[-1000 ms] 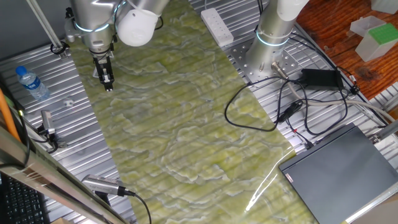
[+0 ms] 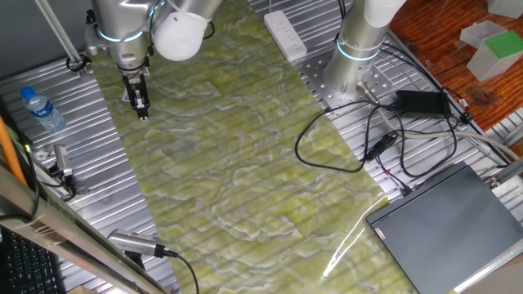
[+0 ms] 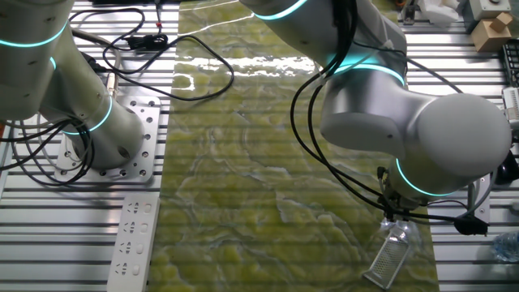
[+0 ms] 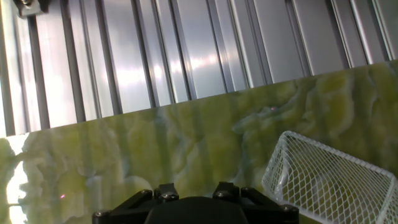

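Observation:
My gripper shows at the bottom of the wrist view, its two black fingertips apart with nothing between them. It is open. A white wire-mesh basket (image 4: 329, 180) lies right of the fingers in that view, on the green marbled sheet (image 4: 186, 140), and it is cut off by the frame's edge. In exterior view 2 the mesh basket (image 3: 391, 258) appears at the lower right, just below the arm's wrist. Exterior view 1 has the gripper (image 2: 142, 117) pointing down over the sheet's left side, with the basket mostly hidden behind it.
Ribbed metal table (image 2: 98, 171) borders the sheet. A water bottle (image 2: 42, 109) lies at the left. A power strip (image 2: 285, 35), my arm's base (image 2: 347, 77), looped black cables (image 2: 315, 166) and a closed laptop (image 2: 449, 229) stand right. The sheet's middle is clear.
A small whitish thing on the metal left of the sheet is farther left now than about a second ago. The arm and gripper have not visibly moved.

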